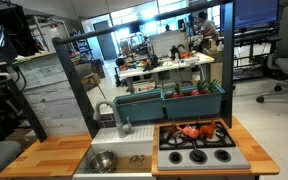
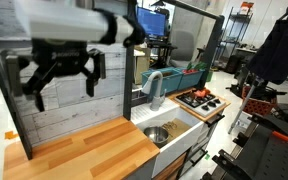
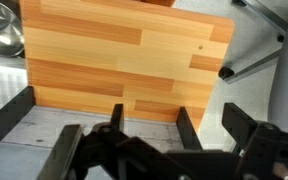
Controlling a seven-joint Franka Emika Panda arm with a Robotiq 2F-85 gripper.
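Observation:
My gripper [image 2: 64,95] hangs above the left part of the wooden countertop [image 2: 104,155], in front of the white plank wall. Its two fingers stand wide apart, open, with nothing between them. From the wrist view, bare light wood [image 3: 129,60] lies below the gripper. A shiny metal bowl [image 3: 2,30] shows at the upper left there. Exterior view 1 places that bowl [image 1: 104,161] in the white sink, right of the wooden counter. Only part of my arm shows at that view's left edge.
Beside the sink rises a faucet [image 1: 122,122]. A stove [image 1: 197,150] with red and orange items [image 1: 196,131] on top stands to the right. Behind it runs a blue-green shelf bin [image 1: 164,106]. Dark posts and the plank wall [image 2: 69,65] border the counter, whose left surface is clear.

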